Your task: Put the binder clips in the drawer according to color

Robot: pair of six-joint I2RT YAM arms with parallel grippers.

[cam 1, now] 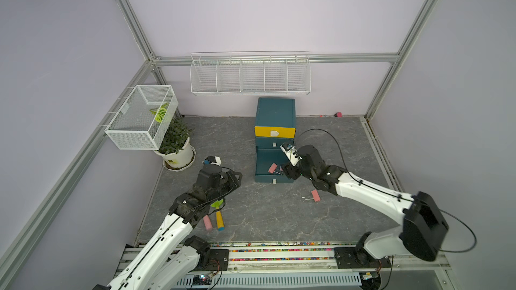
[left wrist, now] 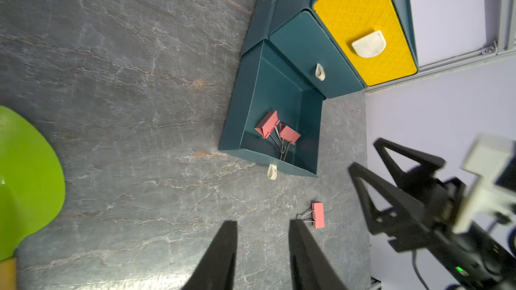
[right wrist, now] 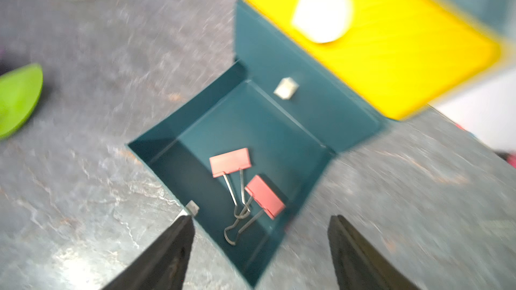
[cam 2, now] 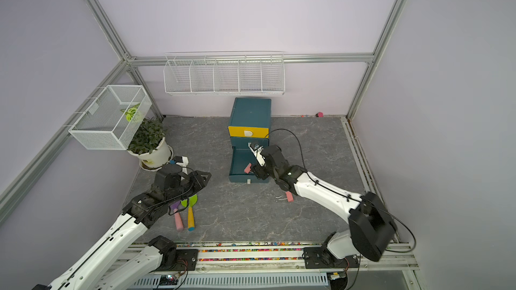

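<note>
Two pink binder clips, one point(right wrist: 230, 162) further left and one point(right wrist: 265, 197) beside it, lie in the pulled-out bottom drawer point(right wrist: 180, 120), their wire handles crossing. A third pink clip point(left wrist: 318, 214) lies on the table in front of and to the right of the drawer. My right gripper stands open and empty above the drawer's front right; its fingers point(right wrist: 166, 252) are wide apart. In the left wrist view my left gripper is also open, with nothing between its fingers, over bare table left of the drawer.
Above the drawer sit a shut teal drawer point(left wrist: 317, 56) and a yellow one point(left wrist: 365, 24). Spatulas with pink point(cam 2: 178, 220) and yellow point(cam 2: 190, 218) handles lie under the left arm. A potted plant point(cam 1: 176, 150) stands at back left. Table centre is clear.
</note>
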